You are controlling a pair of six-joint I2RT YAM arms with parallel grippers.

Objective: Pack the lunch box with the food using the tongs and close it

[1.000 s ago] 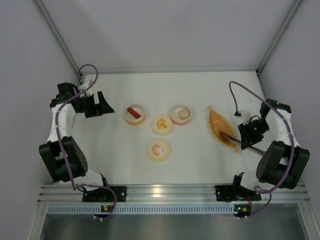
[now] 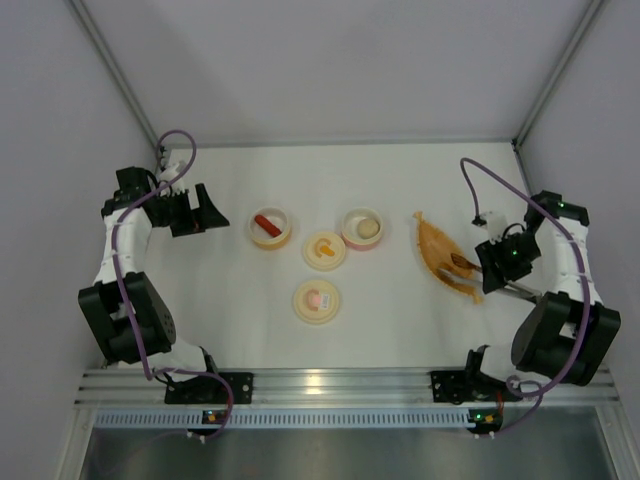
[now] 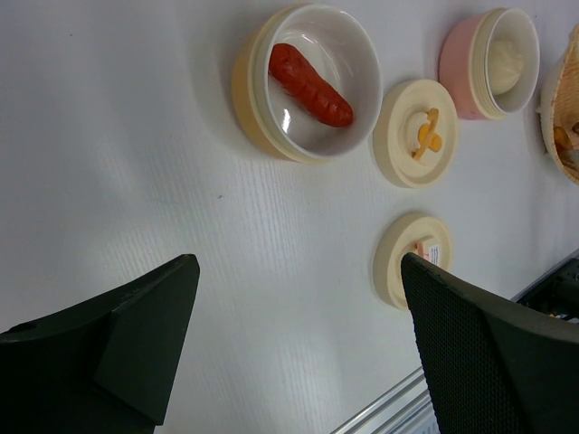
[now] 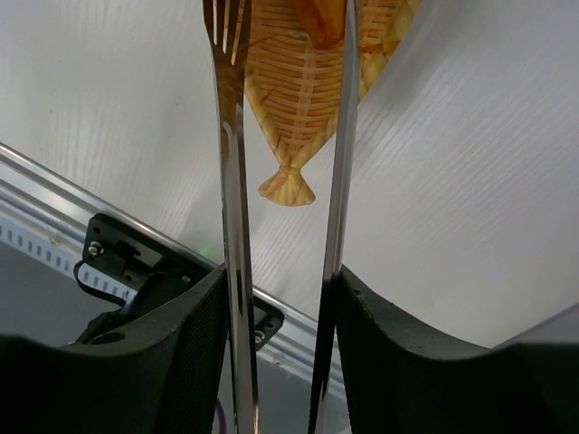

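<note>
The yellow lunch box (image 2: 256, 238) holds a red sausage (image 2: 268, 225); the pink box (image 2: 350, 240) holds a pale bun (image 2: 367, 228). Two cream lids (image 2: 338, 253) carry small food pieces. At the right, my right gripper stands open around long metal tongs, their fork-like tips over a fish-shaped woven basket (image 4: 286, 145) with an orange piece (image 4: 317, 18) between them at the frame's top. My left gripper is open and empty at the table's left, facing the sausage box.
The white table (image 2: 230, 310) is clear around the boxes and at the back. A metal rail (image 2: 340, 380) runs along the front edge. Walls stand at left, back and right.
My right gripper has shifted slightly over the basket, and its two metal tips appear further apart than a second ago. The left arm and the boxes have not moved.
</note>
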